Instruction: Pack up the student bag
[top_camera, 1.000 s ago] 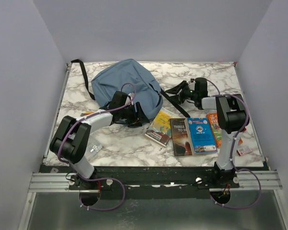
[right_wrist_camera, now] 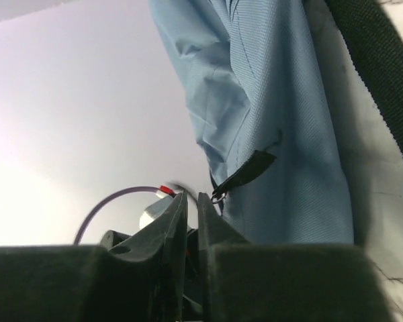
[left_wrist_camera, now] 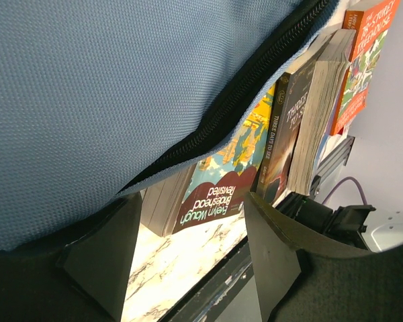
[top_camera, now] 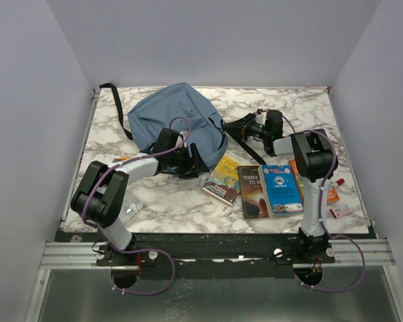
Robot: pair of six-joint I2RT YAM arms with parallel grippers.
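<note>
The blue bag (top_camera: 170,106) lies flat at the back, its zipper (left_wrist_camera: 215,124) and one fold close in the left wrist view. My left gripper (top_camera: 194,168) stands open over the bag's lower edge. My right gripper (top_camera: 230,126) reaches the bag's right edge; its fingertips are nearly together at a black zipper pull (right_wrist_camera: 248,171), and whether they grip it is unclear. Books lie in front: a yellow one (top_camera: 225,178), a dark one (top_camera: 254,191), a blue one (top_camera: 280,188) and an orange one (top_camera: 330,194).
A clear case (top_camera: 131,206) lies front left, partly behind the left arm. Small items (top_camera: 341,211) lie at the right edge. A black strap (right_wrist_camera: 376,74) lies beside the bag. Bare marble shows at back right and front centre.
My right gripper has moved left to the bag's edge and its fingers have drawn closer together. The left arm and bag show no visible change.
</note>
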